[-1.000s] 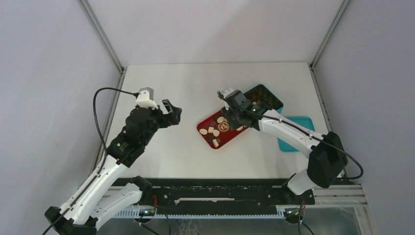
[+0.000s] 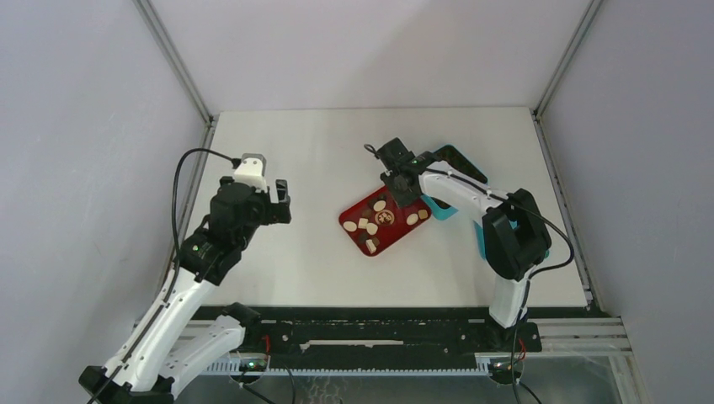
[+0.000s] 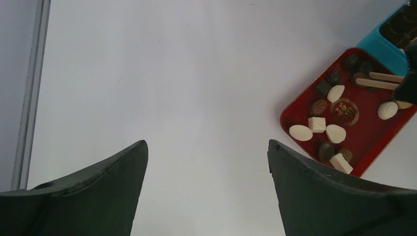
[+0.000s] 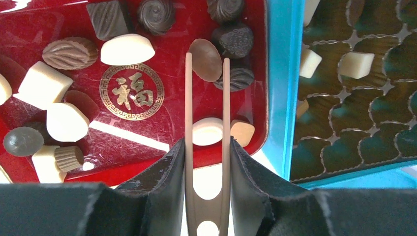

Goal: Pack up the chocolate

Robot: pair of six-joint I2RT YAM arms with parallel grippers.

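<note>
A red tray [image 2: 354,211] with dark and white chocolates and a gold emblem sits at table centre. Beside it is a blue box [image 4: 282,88] with a compartmented insert [image 4: 358,128], some cells holding chocolates. My right gripper hovers over the tray's right end, its long wooden tips part open around an oval milk chocolate [image 4: 206,55]; whether they touch it cannot be told. My left gripper stands open over bare table left of the tray, nothing between its fingers.
A second blue piece [image 2: 479,241], likely a lid, lies partly under the right arm. The table's left and back areas are clear. Walls border both sides.
The right arm has swung leftward and its gripper shifted slightly up-left over the tray. The left gripper has drawn back leftward.
</note>
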